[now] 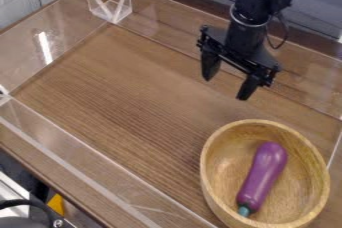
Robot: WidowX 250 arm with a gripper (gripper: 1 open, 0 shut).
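Observation:
My black gripper (230,64) hangs over the back right of the wooden table, open, with nothing visible between its fingers. In front of it and a little to the right sits a round tan bowl (222,172), holding a purple eggplant-like object (265,172) with a teal tip, lying lengthwise.
A clear plastic V-shaped piece (110,2) stands at the back left. The left and middle of the table (107,92) are otherwise bare. A wall runs along the back, and dark hardware (27,212) shows at the lower left corner beyond the table's edge.

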